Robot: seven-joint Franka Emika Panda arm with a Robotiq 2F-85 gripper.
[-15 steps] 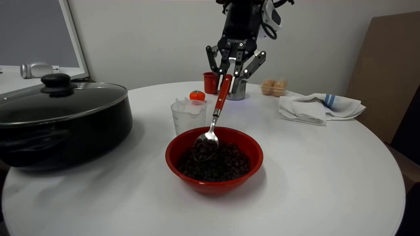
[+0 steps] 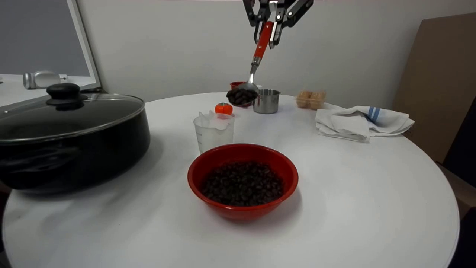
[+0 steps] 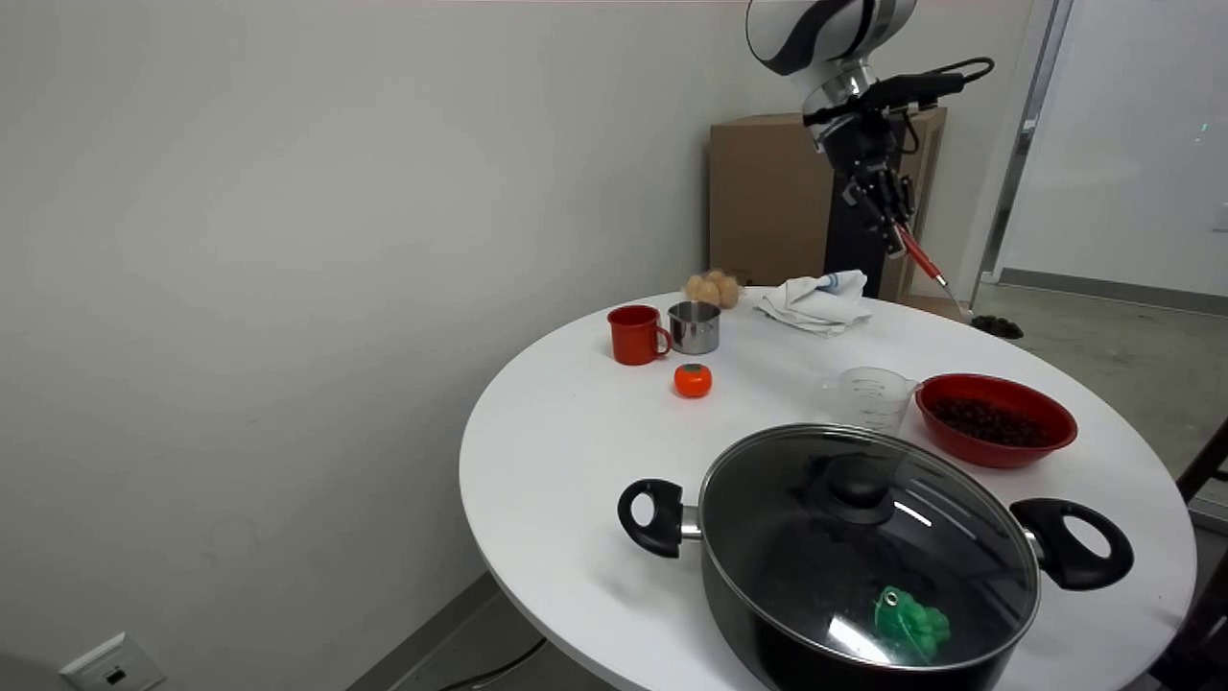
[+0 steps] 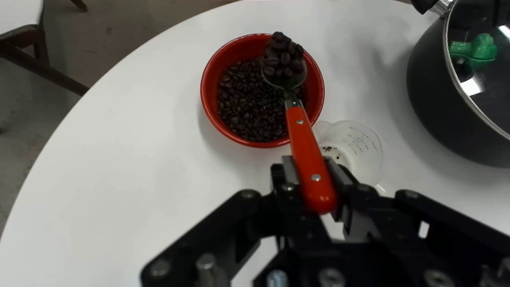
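Note:
My gripper is shut on the red handle of a metal spoon (image 4: 302,138). Dark beans (image 4: 283,57) are heaped in the spoon's bowl. In exterior view 1 the gripper (image 2: 266,38) is high up, and the loaded spoon (image 2: 262,42) slants down from it, well above the table. The red bowl (image 2: 243,213) holds more beans (image 2: 243,184) and stands upright on the table. Beside it is a clear measuring cup (image 4: 358,146), with a few dark specks inside. In exterior view 2 the spoon's beans (image 3: 997,327) hang above the red bowl (image 3: 999,450).
A lidded black pot (image 3: 737,599) stands near the measuring cup. Farther back are a red mug (image 3: 634,336), a steel cup (image 3: 696,328), an orange fruit (image 3: 693,380), a pack of eggs (image 2: 311,99) and a folded towel (image 2: 343,123). The table's right front is clear.
The gripper and spoon have risen from the red bowl. A second ago the spoon's tip was down among the beans; now it is high above them, carrying a heap.

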